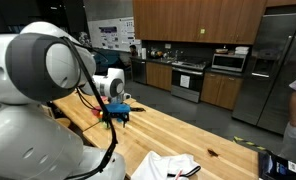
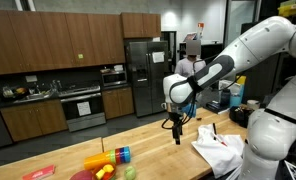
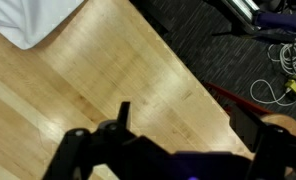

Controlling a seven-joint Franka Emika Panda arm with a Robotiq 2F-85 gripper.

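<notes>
My gripper [image 2: 175,130] hangs above the wooden table, open, with nothing between its fingers. In the wrist view the gripper has its dark fingertips wide apart over bare wood. A white cloth [image 2: 220,155] lies crumpled on the table near the arm's base. Part of the same cloth [image 3: 33,18] shows at the wrist view's top left, apart from the fingers. In exterior view 1 the gripper [image 1: 118,114] is small beside the white arm, and the cloth [image 1: 166,166] lies at the front with a small dark and reddish item on it.
An orange and blue object [image 2: 107,157] sits on the table, with a red item [image 2: 36,172] and several colourful small things nearby. The wood between them and the cloth is clear. Loose white cables [image 3: 288,62] lie beyond the table edge. A person stands at the right edge of exterior view 1.
</notes>
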